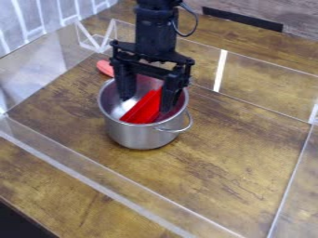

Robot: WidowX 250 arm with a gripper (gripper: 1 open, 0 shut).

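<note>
A steel pot (145,136) with a wire handle stands on the wooden table. Inside it lies a red object (145,110). My black gripper (158,85) is over the pot, its two fingers spread apart and open, one on each side above the red object. A second pinkish-red object (104,67) lies behind the pot at the left, partly hidden by the arm.
Bare wooden table (236,167) is clear to the right and in front of the pot. Clear panels run along the left and the front left.
</note>
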